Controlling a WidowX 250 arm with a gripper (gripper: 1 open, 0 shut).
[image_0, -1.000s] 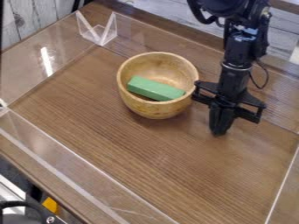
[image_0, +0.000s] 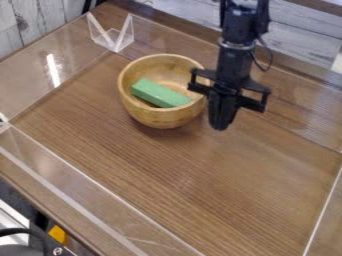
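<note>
The black gripper (image_0: 222, 108) hangs just right of a tan bowl (image_0: 140, 113), over the wooden table (image_0: 171, 190); its fingertips are close together and look shut, with nothing visible between them. In the bowl lies a green block (image_0: 160, 94), against the left side. The arm rises behind the gripper toward the back of the table.
A clear V-shaped object (image_0: 112, 36) stands at the back left. The front and right of the table are clear wood. A small yellow object (image_0: 56, 234) shows beyond the left edge at the lower left.
The gripper has moved left, toward the bowl, and slightly up from the table. The bowl and green block have shifted a little to the left and back.
</note>
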